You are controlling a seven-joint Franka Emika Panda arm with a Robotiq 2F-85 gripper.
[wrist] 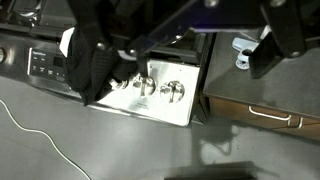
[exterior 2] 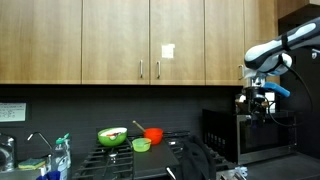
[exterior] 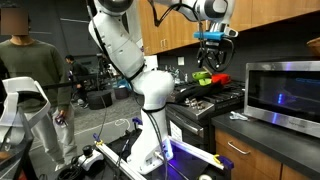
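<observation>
My gripper [exterior: 213,58] hangs high in front of the counter, between the stove and the microwave. In the wrist view, the gripper's [wrist: 198,55] dark fingers stand wide apart, with nothing held between them. Below them are the stove's silver knobs [wrist: 173,92] and the counter edge. A small pale-blue object [wrist: 243,46] lies on the counter near the right finger; its kind is unclear. On the stove sit a green bowl [exterior 2: 112,136], a red pot [exterior 2: 153,134] and a smaller green pot [exterior 2: 141,145], all well away from the gripper.
A silver microwave [exterior: 285,92] stands on the counter to the right. A dark cloth [wrist: 90,62] hangs over the stove front. Bottles [exterior 2: 62,158] stand by the sink at the far left. Wooden cabinets [exterior 2: 190,50] overhang the counter. A person [exterior: 35,80] stands at the left.
</observation>
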